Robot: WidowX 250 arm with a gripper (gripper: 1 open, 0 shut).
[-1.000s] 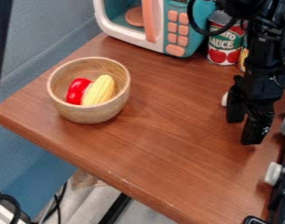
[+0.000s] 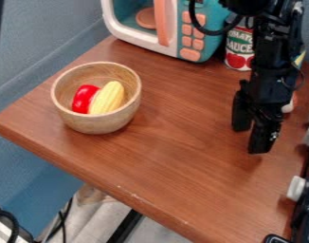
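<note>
My gripper [image 2: 252, 133] hangs low over the right part of the wooden table [image 2: 157, 180], its black fingers pointing down; whether anything is between them is too dark to tell. A wooden bowl [image 2: 68, 87] on the left holds a red item [image 2: 83, 98] and a yellow corn-like item [image 2: 106, 99]. A small light object sits partly hidden behind the gripper at the right.
A toy microwave [image 2: 195, 28] stands at the back, with a red-labelled can [image 2: 240, 49] beside it, partly behind the arm. Black equipment with white knobs [image 2: 297, 187] lines the right edge. The table's middle is clear.
The arm and gripper have shifted slightly left and up. The bowl and its contents are unchanged.
</note>
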